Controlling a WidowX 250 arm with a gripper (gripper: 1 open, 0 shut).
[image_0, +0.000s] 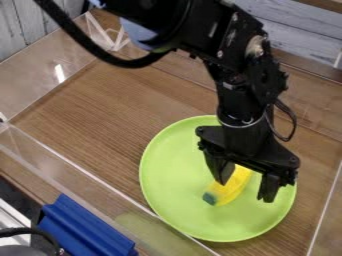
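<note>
The black gripper (246, 176) hangs open over a bright green plate (178, 194), one finger at each side of a yellow object (233, 186) with a dark green end that lies on the plate. The gripper body hides part of the yellow object, and whether the fingers touch it cannot be told.
Clear plastic walls edge the wooden surface (107, 120). A blue ridged object (83, 230) sits at the lower left outside them. The wood left of the plate is clear.
</note>
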